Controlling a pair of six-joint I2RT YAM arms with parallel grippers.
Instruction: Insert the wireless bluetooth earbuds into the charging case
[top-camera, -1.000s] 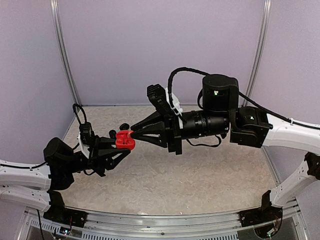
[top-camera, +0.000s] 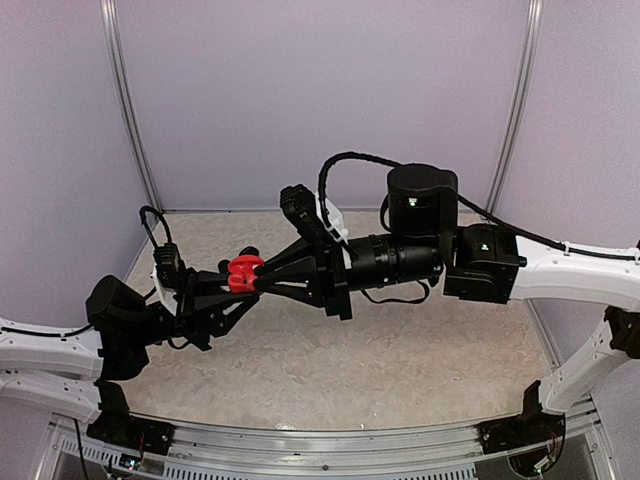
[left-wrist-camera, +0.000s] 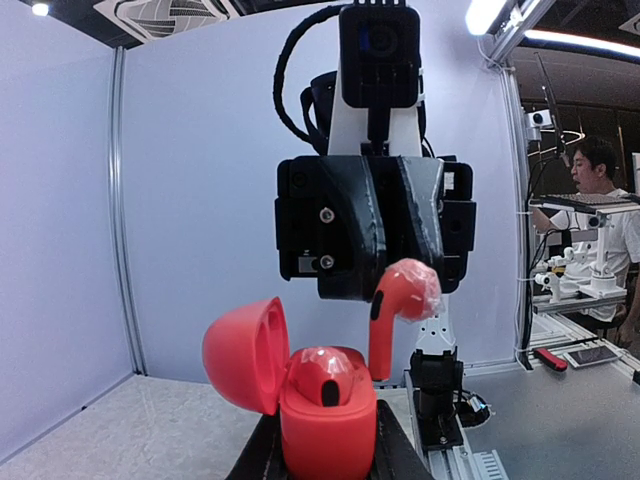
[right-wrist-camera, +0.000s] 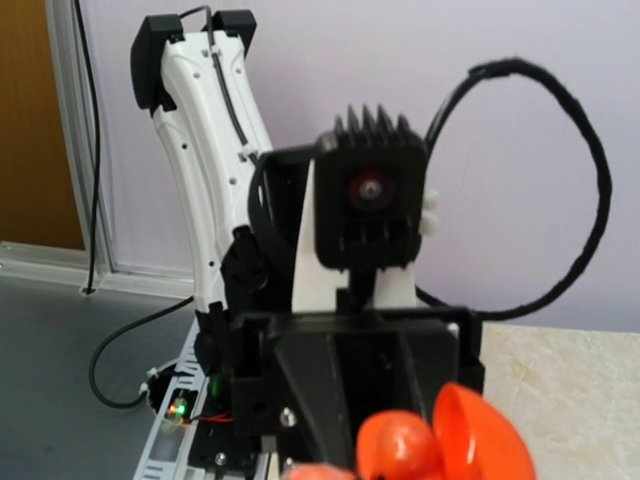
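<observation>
The red charging case (left-wrist-camera: 328, 430) is held upright with its lid (left-wrist-camera: 243, 357) swung open to the left, my left gripper shut around its body. One red earbud (left-wrist-camera: 322, 368) with a black spot sits in the case's top. A second red earbud (left-wrist-camera: 408, 292) is pinched in my right gripper (top-camera: 262, 278), its stem hanging just right of the case rim in the left wrist view. Whether that stem touches the case cannot be told. At the right wrist view's bottom edge, the lid (right-wrist-camera: 485, 445) and seated earbud (right-wrist-camera: 398, 445) show; the held one is mostly cut off.
Both grippers meet in mid-air over the left half of the table. The beige tabletop (top-camera: 400, 365) is bare, with walls on the sides and back. A cable loop (right-wrist-camera: 600, 180) stands out from the left arm.
My right arm has moved left and down, bringing its fingertips closer to the case. The left arm stays in place.
</observation>
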